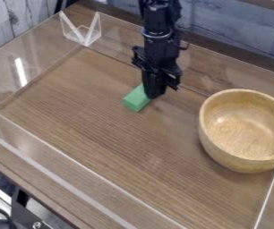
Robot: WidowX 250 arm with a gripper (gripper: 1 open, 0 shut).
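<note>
My gripper (154,82) reaches down from the top onto a small green block (136,100) near the middle of the wooden table (68,134). Its dark fingertips are over the upper right end of the block, hiding that end; whether they touch it or have anything between them I cannot tell.
A large tan bowl (241,125) stands to the right of the block. Clear plastic or wire-like pieces lie at the upper left and left edge. The left and front of the table are otherwise clear.
</note>
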